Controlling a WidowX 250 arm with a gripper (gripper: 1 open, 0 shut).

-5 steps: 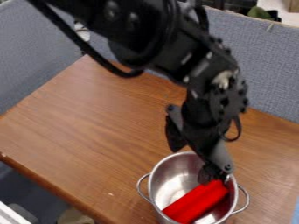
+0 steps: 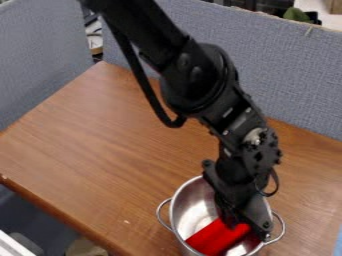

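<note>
A steel pot (image 2: 191, 203) with two side handles stands on the wooden table at the lower right. Inside it lies a red cylindrical object (image 2: 213, 236). My black gripper (image 2: 246, 220) reaches down into the pot from above, its fingers over and beside the red object's upper right part. Whether the fingers touch or hold the object, and how far they are open, is hard to tell.
The wooden table (image 2: 94, 140) is clear across the middle and left. Grey padded walls (image 2: 281, 70) border the back and left. A strip of the table at the right is free.
The gripper has moved lower into the pot, covering more of the red object's right end. The upper arm has shifted. The pot stands where it was.
</note>
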